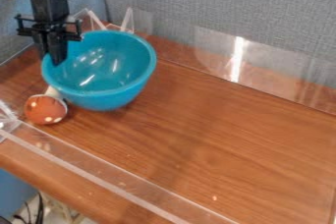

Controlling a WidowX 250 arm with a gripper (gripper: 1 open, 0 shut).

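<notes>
A large turquoise bowl (pixel 112 76) is at the left of the wooden table, with my black gripper (pixel 55 49) at its left rim, shut on it. The fingertips are partly hidden at the rim. Below the bowl, at its lower left, lies a mushroom-like toy (pixel 46 110) with a reddish-brown cap and a pale stem, the stem partly behind the bowl.
The centre and right of the table (pixel 230 140) are bare. A grey padded wall (pixel 250 17) runs along the back. White rack-like pieces show behind the bowl and at the left edge. Cables hang below the table at lower left.
</notes>
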